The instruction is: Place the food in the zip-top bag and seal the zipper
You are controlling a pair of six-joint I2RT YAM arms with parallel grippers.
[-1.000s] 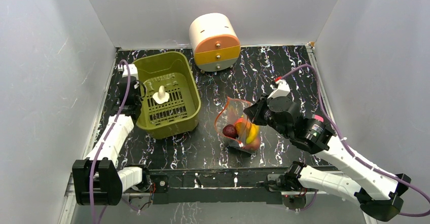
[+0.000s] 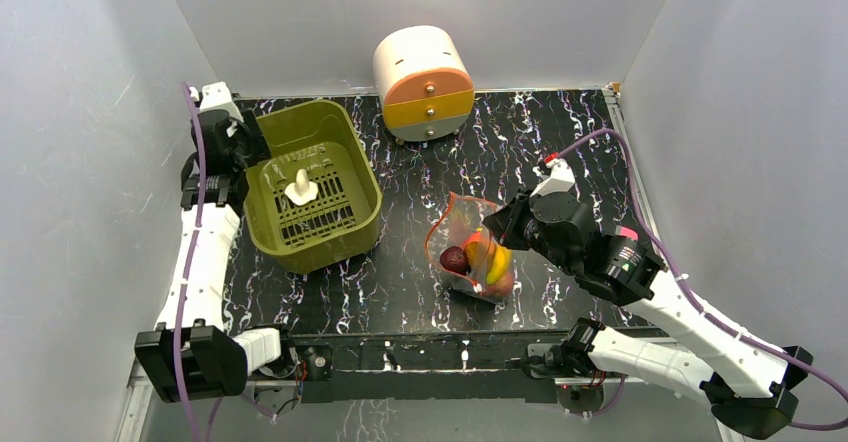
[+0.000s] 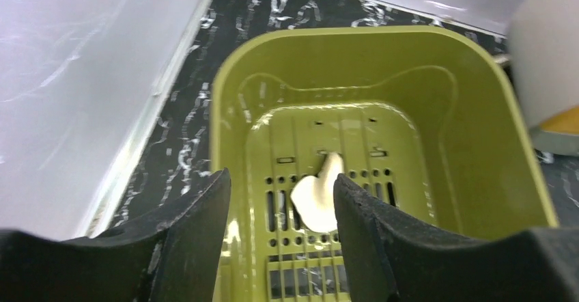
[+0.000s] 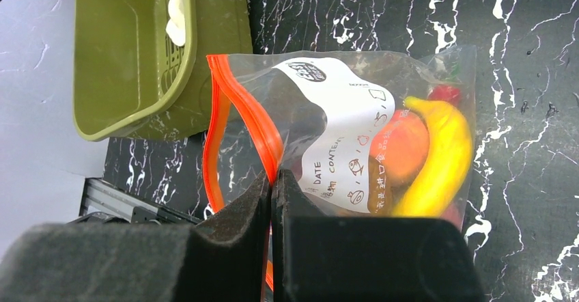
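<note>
The clear zip top bag has an orange zipper edge and holds a yellow banana, a round orange fruit and a dark round fruit. My right gripper is shut on the orange edge, and the bag's mouth gapes beside it. A white mushroom-like piece lies on the floor of the green basket. At the basket's left rim, my left gripper stands open and empty, its fingers apart above the basket in the left wrist view.
A rounded cabinet with coloured drawers stands at the back, close to the basket. Grey walls enclose the left, back and right sides. Dark marbled table lies bare between basket and bag.
The basket has slid slightly left. My left gripper has since shifted up and left in the top view. Right arm and bag look nearly still.
</note>
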